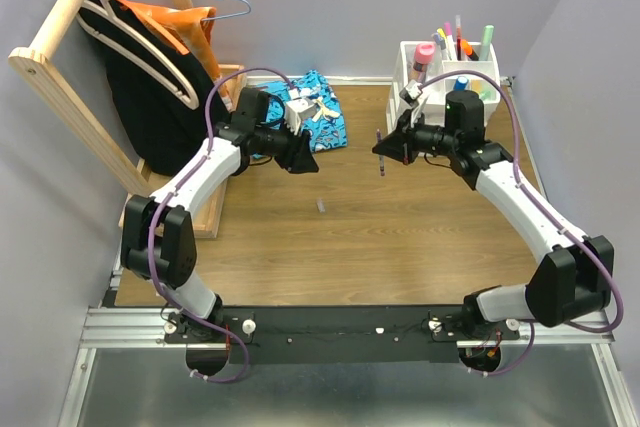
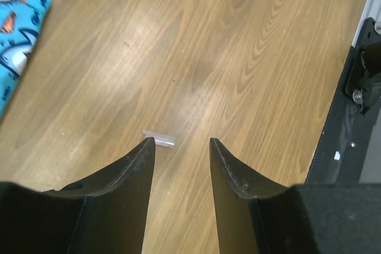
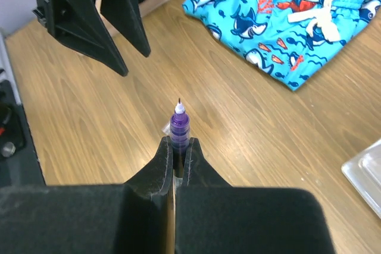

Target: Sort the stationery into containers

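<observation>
My right gripper (image 1: 392,142) is shut on a purple pen (image 3: 180,124), held upright in front of the white organizer (image 1: 407,59), which holds several pens and markers at the back right. My left gripper (image 1: 302,159) hangs left of the pen, its fingers apart with nothing between them. Below it a small pale, short cylindrical piece (image 2: 159,138) lies on the wooden table.
A blue shark-print cloth (image 3: 250,34) lies at the back middle. A wooden rack (image 1: 70,117) with hangers and dark clothing stands on the left. The middle and front of the table (image 1: 350,247) are mostly bare.
</observation>
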